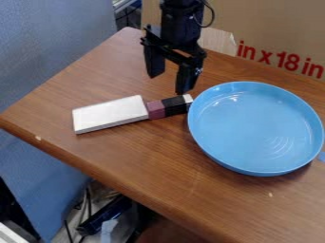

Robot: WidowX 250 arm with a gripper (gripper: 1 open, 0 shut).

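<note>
My black gripper [170, 71] hangs over the back part of the wooden table, its two fingers spread open with nothing between them. In front of it lies a flat white bar [108, 115] with a maroon section and a black section [172, 106] at its right end. That end reaches close to the rim of a light blue plate [256, 133] on the right of the table.
A cardboard panel [273, 28] with red print stands along the back. The table [140, 180] is clear in its front left part and behind the bar. Cables and clutter lie below the left edge.
</note>
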